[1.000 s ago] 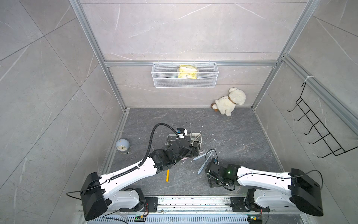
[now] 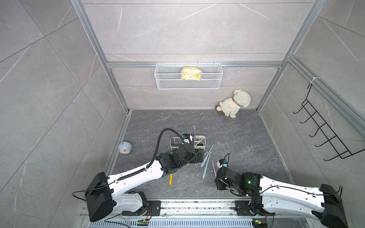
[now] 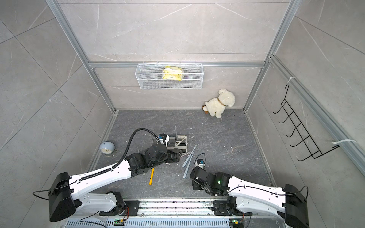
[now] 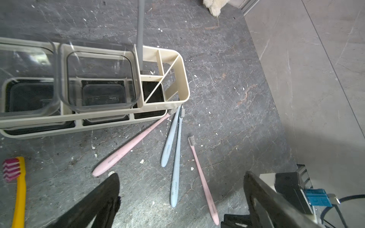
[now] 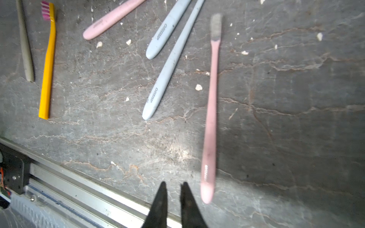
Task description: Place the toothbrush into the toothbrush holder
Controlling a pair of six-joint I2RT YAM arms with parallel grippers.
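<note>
The cream toothbrush holder (image 4: 181, 76) stands near mid-table, a grey toothbrush (image 4: 140, 32) upright in one of its slots. Just in front lie a pink toothbrush (image 4: 129, 146), two blue toothbrushes (image 4: 170, 140) side by side and, further right, a second pink toothbrush (image 5: 211, 125). Wide open and empty, my left gripper hangs over the table in front of the holder. My right gripper is parted by a small gap with nothing in it, left of the second pink brush's handle end.
A yellow toothbrush (image 5: 47, 72) and a grey-green one (image 5: 24, 41) lie to the left. Clear cups (image 4: 100, 76) fill the holder's left part. A clock (image 2: 124, 147) stands far left, a plush dog (image 2: 232, 103) at the back. The right side of the table is mostly bare.
My right gripper has shifted slightly right, and a pink brush now shows beside it. One blue toothbrush has turned to lie more nearly parallel to the other. The left arm moved a little.
</note>
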